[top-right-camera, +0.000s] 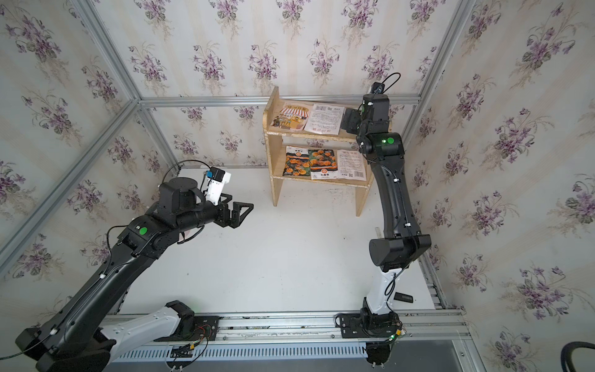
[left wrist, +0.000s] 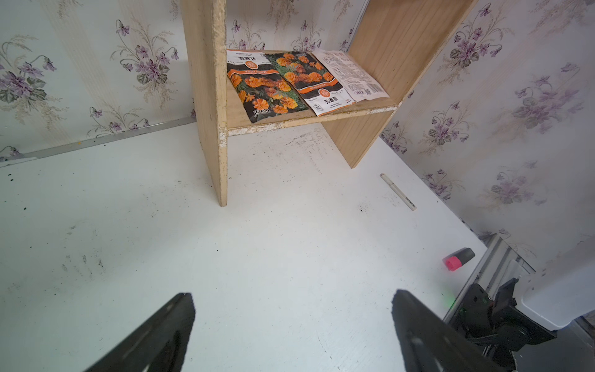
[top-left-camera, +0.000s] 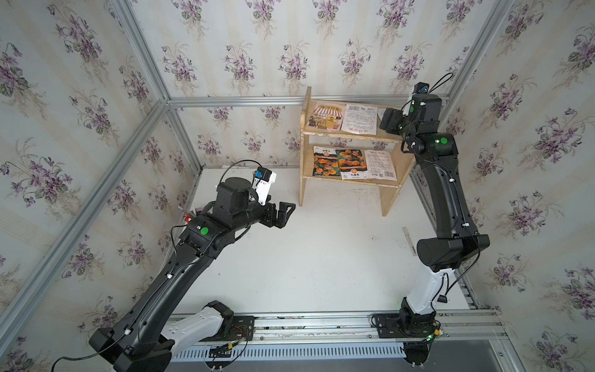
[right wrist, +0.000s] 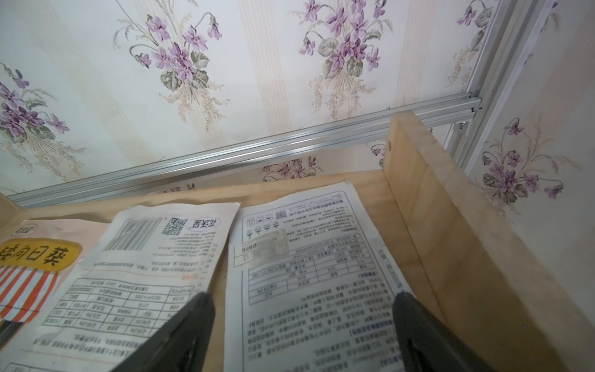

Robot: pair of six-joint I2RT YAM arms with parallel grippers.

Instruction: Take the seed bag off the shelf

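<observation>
A wooden two-tier shelf [top-left-camera: 303, 145] stands at the back of the table. On its top tier lie an orange-and-white seed bag [top-left-camera: 326, 116], a white printed seed bag [right wrist: 133, 279] and, at the right end, another white printed seed bag [right wrist: 310, 272]. My right gripper is over that right-end bag, open, its fingers spread across it with nothing held; whether they touch it I cannot tell. In the top views the right arm mostly hides this bag. My left gripper [top-left-camera: 285, 214] hangs open and empty over the table, left of the shelf.
The lower tier carries two marigold seed bags [left wrist: 263, 90] and a white-backed one [left wrist: 350, 74]. A raised side board [right wrist: 471, 229] flanks the right gripper. A pale marker [left wrist: 398, 191] and a pink-ended pen [left wrist: 458, 258] lie at the table's right; its middle is clear.
</observation>
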